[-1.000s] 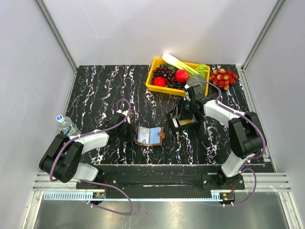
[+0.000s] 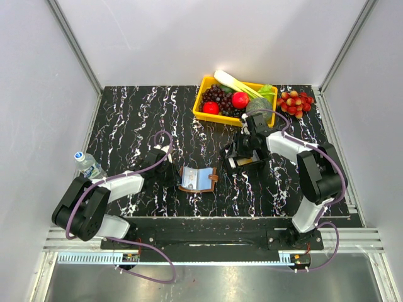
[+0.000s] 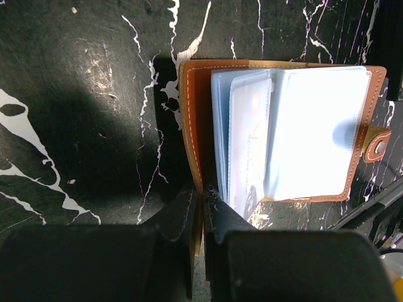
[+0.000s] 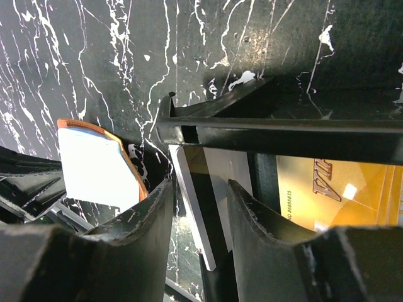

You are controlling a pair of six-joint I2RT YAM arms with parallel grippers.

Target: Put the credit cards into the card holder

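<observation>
The brown card holder (image 3: pixel 356 176) lies unfolded on the dark marble table, its clear sleeves (image 3: pixel 249 145) showing. My left gripper is shut on the holder's left edge. Farther right stands a black rack (image 2: pixel 228 165) with cards in it. In the right wrist view, a whitish card with a black stripe (image 4: pixel 204 201) leans inside that rack, and a yellow card (image 4: pixel 337 192) sits behind it. Over the rack, my right gripper is part open, with its fingertips on either side of the striped card. Whether they touch it, I cannot tell.
Beyond the rack sits a yellow basket (image 2: pixel 196 108) of fruit and vegetables, with red grapes (image 2: pixel 295 104) beside it. A water bottle (image 2: pixel 90 166) stands at the left. Bare table lies between the holder and the basket.
The right arm has shifted slightly left and its gripper has come a little lower over the rack. The left arm and the card holder have stayed in place.
</observation>
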